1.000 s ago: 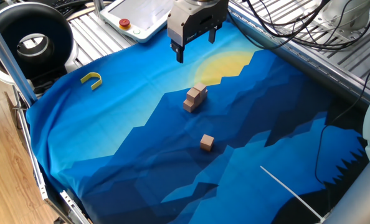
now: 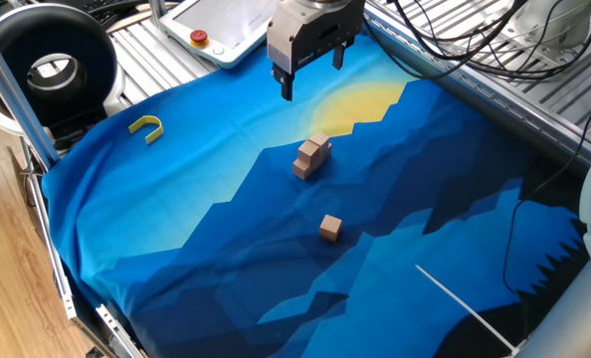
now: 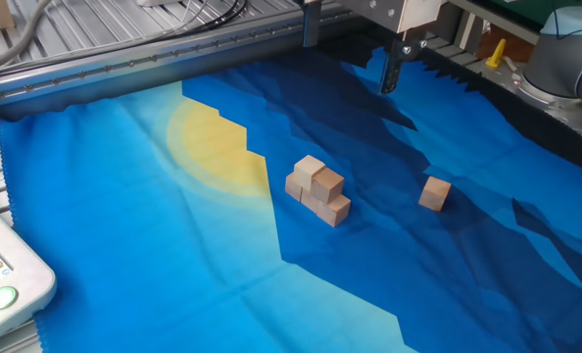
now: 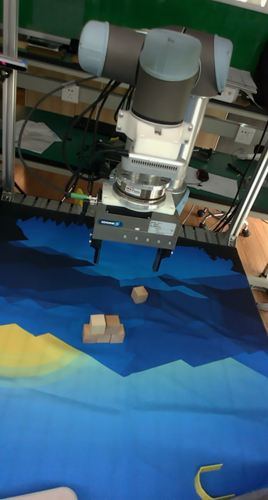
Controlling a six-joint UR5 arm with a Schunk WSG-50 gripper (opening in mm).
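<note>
Several small wooden cubes make a stack (image 2: 308, 164) on the blue cloth, with two cubes on top of a bottom row; the stack (image 3: 316, 190) shows its two layers in exterior view 2. One loose cube (image 2: 330, 229) lies apart from it, and the same loose cube (image 4: 139, 294) is nearer the robot's base in exterior view 3. My gripper (image 2: 313, 76) hangs in the air above the cloth, clear of all the cubes. Its two black fingers (image 4: 98, 251) are spread wide apart, and nothing is between them.
A yellow U-shaped piece (image 2: 147, 128) rests near the cloth's edge. Outside the cloth lies a control tablet (image 2: 219, 28) with a red button. A thin white rod (image 2: 467, 303) crosses the cloth near the base. Around the cubes the cloth (image 3: 124, 245) is bare, with slight wrinkles.
</note>
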